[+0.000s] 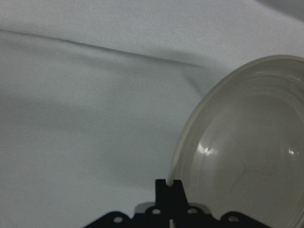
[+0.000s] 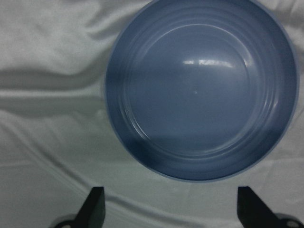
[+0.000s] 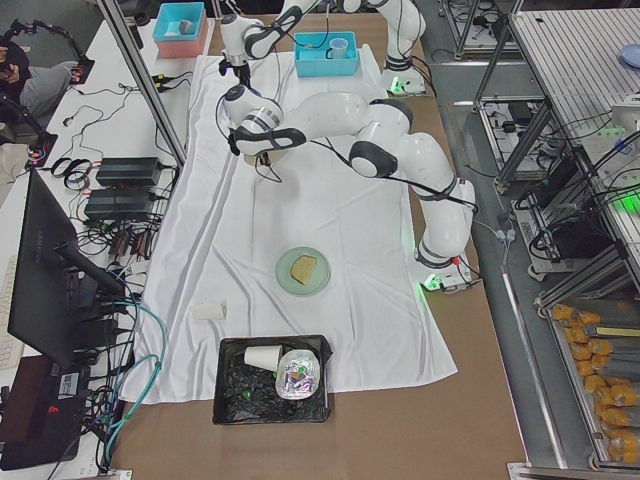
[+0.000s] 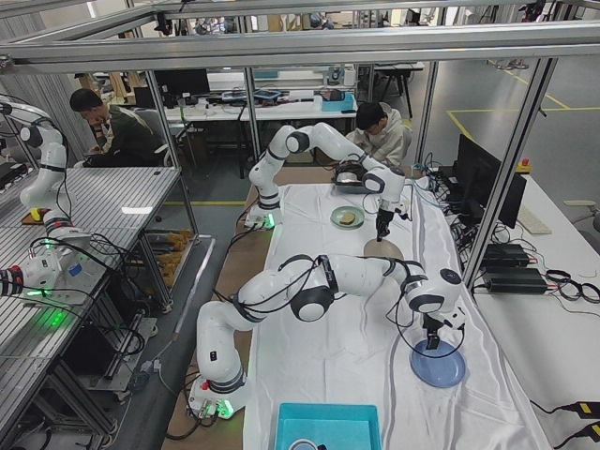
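Observation:
A beige plate (image 4: pixel 386 250) lies on the white cloth. My left gripper is shut on its rim, which fills the right of the left wrist view (image 1: pixel 247 142). In the camera right view that gripper (image 4: pixel 382 232) points down at the plate. My right gripper is open above and beside a blue plate (image 2: pixel 194 90), with nothing between its fingers; it also shows over that plate (image 4: pixel 438 370) in the camera right view (image 4: pixel 432 342).
A green plate (image 3: pixel 290 275) with a bread-like piece lies mid-table. A black tray (image 3: pixel 250 400) with cup and container is at one end, a turquoise bin (image 4: pixel 328 417) at the other. A small white item (image 3: pixel 208 311) lies near the green plate.

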